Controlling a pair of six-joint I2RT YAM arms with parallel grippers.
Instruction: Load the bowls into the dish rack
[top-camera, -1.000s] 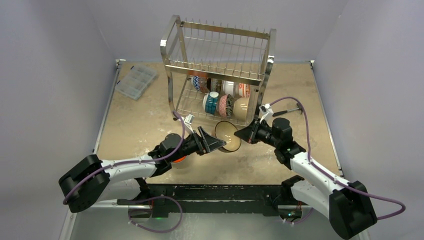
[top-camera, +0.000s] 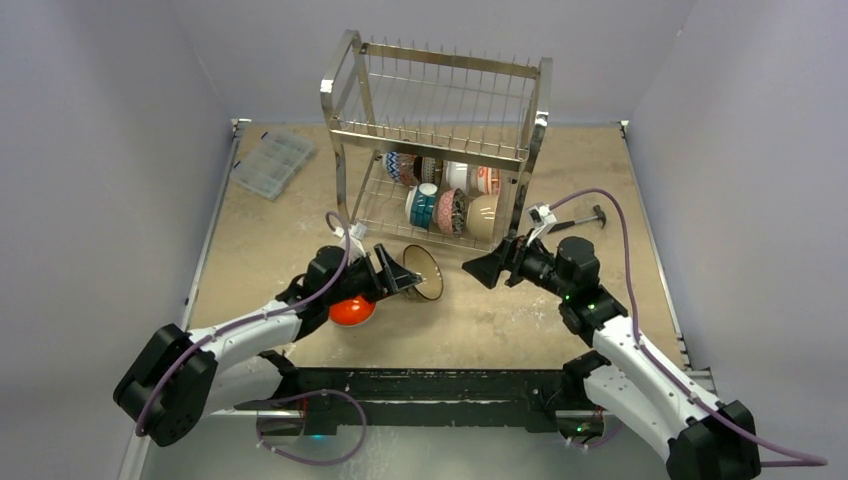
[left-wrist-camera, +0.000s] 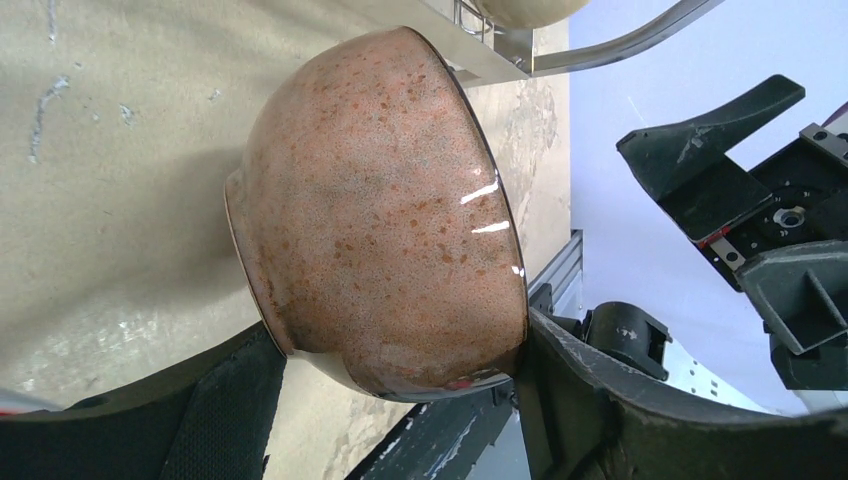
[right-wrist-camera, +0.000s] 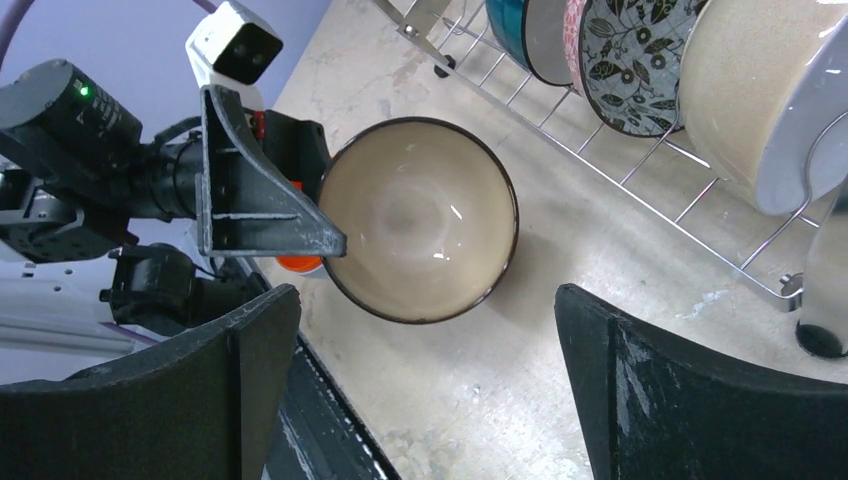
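Note:
A speckled beige bowl with a dark rim (top-camera: 426, 270) (left-wrist-camera: 375, 210) (right-wrist-camera: 418, 215) is held on its side by my left gripper (top-camera: 402, 273), its fingers at either side. My right gripper (top-camera: 480, 268) stands open and empty, right of that bowl. An orange bowl (top-camera: 350, 312) sits under the left arm. The dish rack (top-camera: 440, 143) holds several bowls on its lower shelf, including a teal one (top-camera: 420, 205), a pink patterned one (top-camera: 452, 212) and a cream one (top-camera: 483, 217).
A clear compartment box (top-camera: 272, 163) lies at back left, a hammer (top-camera: 590, 218) right of the rack. The upper shelf is empty. The front middle of the table is clear.
My left gripper and the bowl have moved leftward, away from the right gripper. The right gripper has backed slightly right from the bowl.

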